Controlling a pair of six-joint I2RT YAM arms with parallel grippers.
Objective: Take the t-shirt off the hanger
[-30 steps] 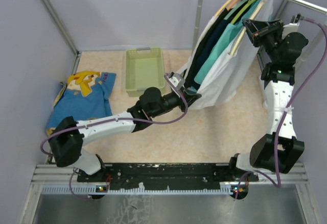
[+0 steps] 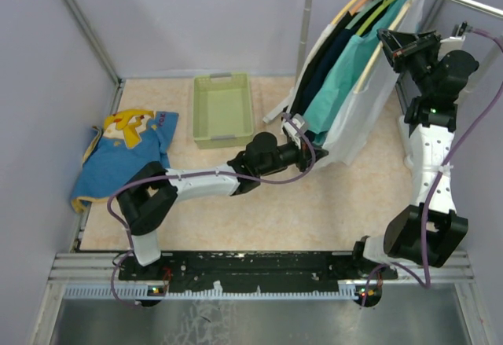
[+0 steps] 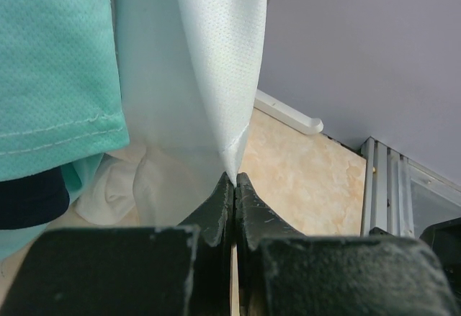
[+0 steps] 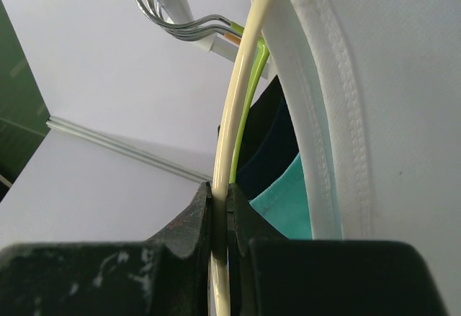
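A white shirt (image 2: 354,137) hangs nearest me on a pale wooden hanger (image 2: 369,66) at the rail (image 2: 464,1). My left gripper (image 2: 314,155) is shut on its lower fabric; in the left wrist view a narrow fold (image 3: 216,71) runs down into the fingers. My right gripper (image 2: 387,40) is shut on the pale hanger, whose bar (image 4: 241,78) passes between the fingers in the right wrist view, with white cloth to its right. A teal shirt (image 3: 50,71) hangs beside the white one.
Darker shirts on other hangers hang behind. A green basket (image 2: 222,105) stands at the centre back, and a blue shirt with a yellow print (image 2: 110,164) lies on the floor at left. The front floor is mostly clear.
My left arm has moved right with the white cloth, whose lower part has swung right, away from the teal shirt. The right gripper has shifted very slightly right.
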